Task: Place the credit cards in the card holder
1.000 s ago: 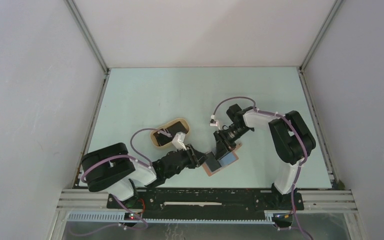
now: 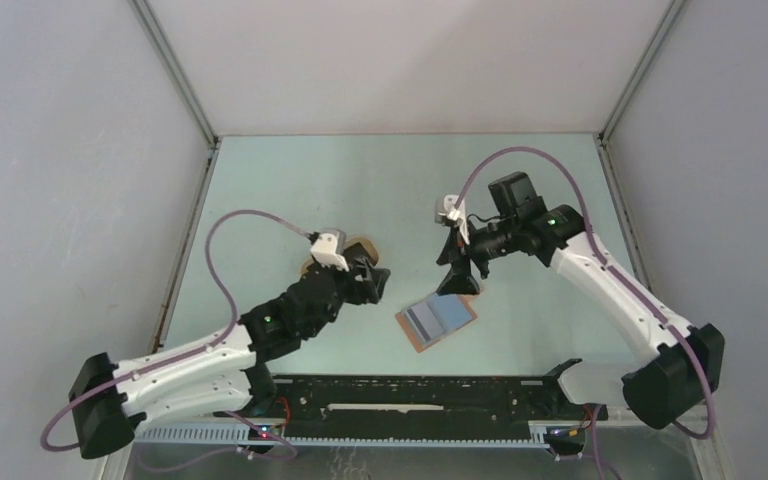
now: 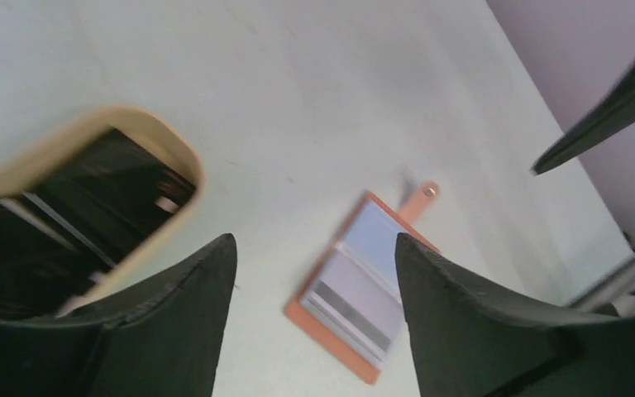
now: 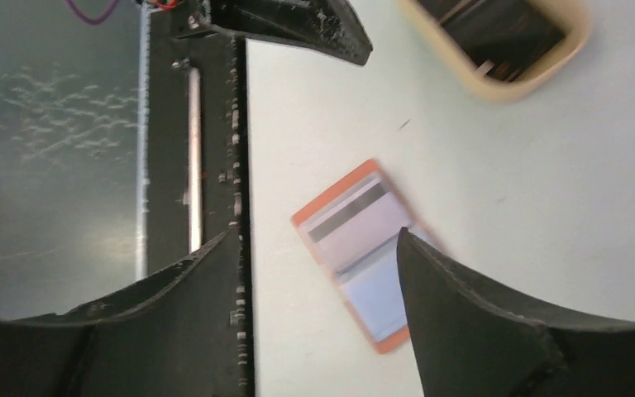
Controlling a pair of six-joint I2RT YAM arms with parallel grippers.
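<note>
The card holder [image 2: 438, 320] lies flat on the table, with an orange-brown edge and a short strap [image 3: 420, 201]. Its face has a blue part [image 4: 374, 289] and a pale lilac-grey part crossed by a dark band [image 4: 347, 213]. Dark cards [image 3: 107, 182] lie in a tan-rimmed tray [image 3: 188, 157]. My left gripper [image 2: 380, 284] is over the table between tray and holder, fingers apart and empty. Above the holder's far side, my right gripper [image 2: 455, 282] also stands open with nothing between its fingers. In the top view the left arm hides much of the tray.
A black rail [image 2: 410, 400] runs along the table's front edge. Free table [image 2: 390, 180] stretches behind both grippers and to the right of the holder. White walls close in the sides and back.
Both arms have lifted and drawn back from the holder. A second ago a dark patch covered the holder's left part; now that part is pale grey with one dark band.
</note>
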